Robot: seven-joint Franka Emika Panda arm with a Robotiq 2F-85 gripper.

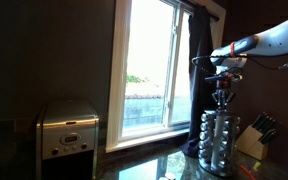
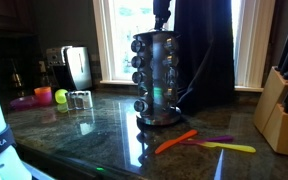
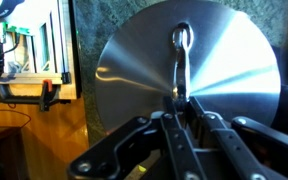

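Observation:
A tall metal spice rack with several jars in its sides stands upright on the dark counter, as seen in exterior view 2. My gripper is directly over its round top plate in the wrist view. The fingers are shut on the metal loop handle rising from that plate. From exterior view 1, the gripper points straight down onto the rack. The exact contact between fingertips and handle is partly hidden by the fingers.
Right of the rack lie coloured knives and a wooden knife block. A toaster, stacked orange and pink cups and a small metal rack are on the left. Behind are a dark curtain and a window.

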